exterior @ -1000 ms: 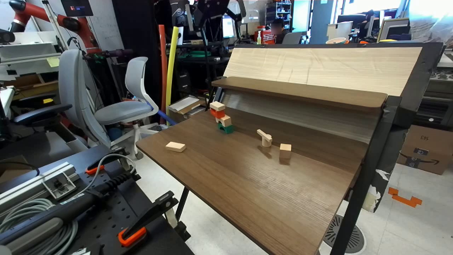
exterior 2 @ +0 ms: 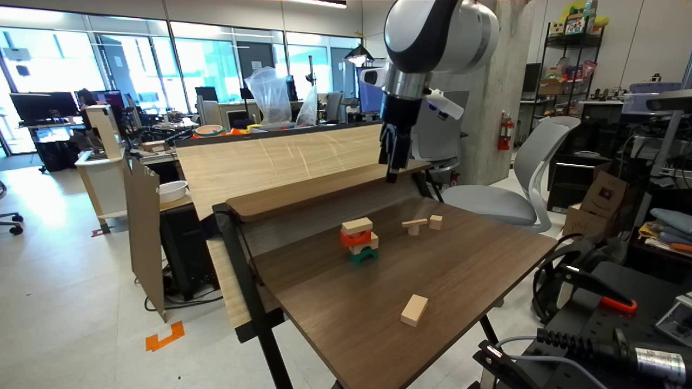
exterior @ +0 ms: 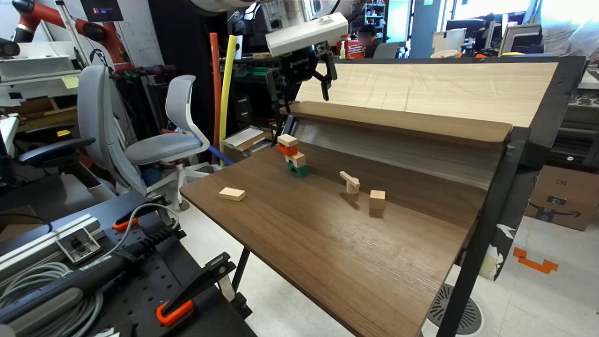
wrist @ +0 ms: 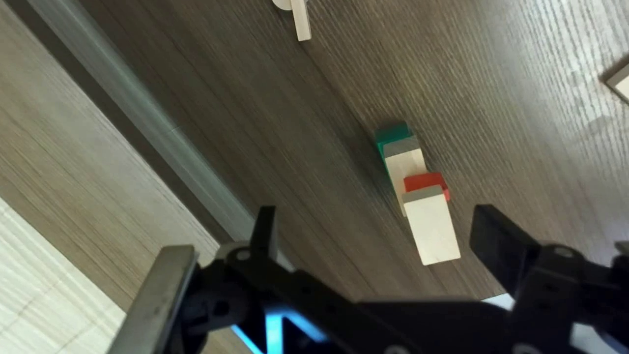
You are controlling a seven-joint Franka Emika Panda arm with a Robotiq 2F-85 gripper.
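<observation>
A leaning stack of blocks stands on the brown table (exterior: 337, 252): a green arch (exterior: 299, 170) at the bottom, a wooden block (exterior: 295, 160) over it, then a red block (exterior: 287, 150) and a wooden block (wrist: 433, 227) on top. Each upper block is shifted sideways from the one beneath. My gripper (exterior: 300, 95) hangs well above the stack, open and empty. In the wrist view the top block appears between the spread fingers, far below them. A thin wooden piece (exterior: 349, 178) lies across a small cylinder (exterior: 352, 189).
A wooden cube (exterior: 377, 199) sits beside the cylinder, and a flat wooden block (exterior: 232, 194) lies alone near the table edge. Behind the stack runs a raised shelf (exterior: 404, 120). Much of the front tabletop is clear.
The gripper has come down and now hangs lower, nearer the stack, with more of the arm in view. The blocks have not moved.
</observation>
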